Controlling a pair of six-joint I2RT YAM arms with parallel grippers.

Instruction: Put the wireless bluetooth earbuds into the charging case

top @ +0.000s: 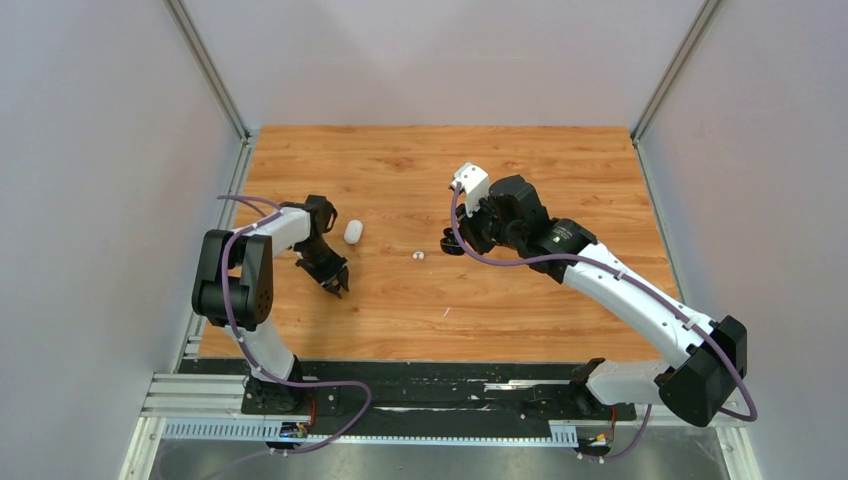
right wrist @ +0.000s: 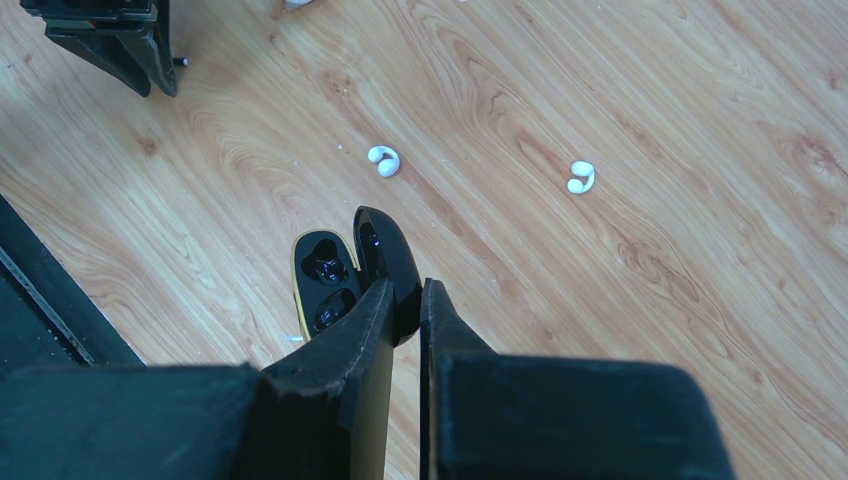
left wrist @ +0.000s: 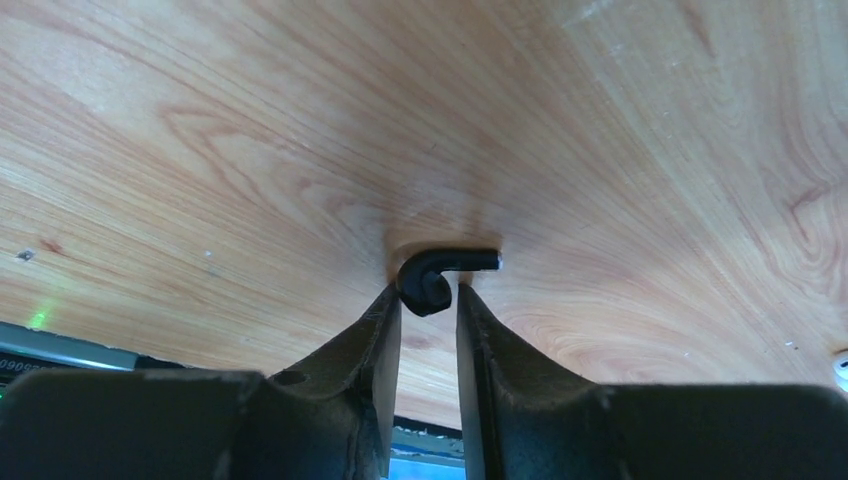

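Note:
In the left wrist view, a black earbud [left wrist: 450,262] lies on the wooden table, its round end between the fingertips of my left gripper. Those fingers stand part open, with a narrow gap showing beside the right fingertip. The top view has this gripper [top: 338,292] low over the table's left side. My right gripper is shut on the raised lid of the black charging case [right wrist: 322,275]. Both of the case's earbud hollows face the right wrist camera and look empty. In the top view, the case [top: 452,242] is held right of centre.
A white earbud [right wrist: 385,160] lies between the two arms, and another white earbud [right wrist: 582,178] lies farther off. A closed white case [top: 354,232] rests close beside the left arm. The table's front middle is mostly clear.

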